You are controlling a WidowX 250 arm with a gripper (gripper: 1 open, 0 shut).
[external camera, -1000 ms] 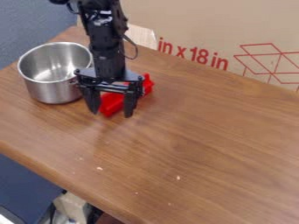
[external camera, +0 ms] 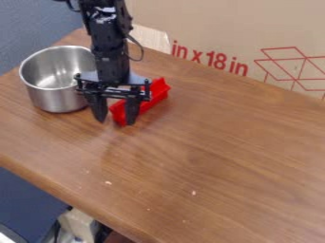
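Note:
My black gripper hangs low over the left part of the wooden table, its two fingers apart. A red object lies at and just behind the fingers, partly hidden by them; whether they touch it I cannot tell. A steel pot stands just left of the gripper.
The table is clear to the right and front. A cardboard panel with red print rises behind it. Blue surfaces lie beyond the table's left edges.
The gripper has shifted slightly left.

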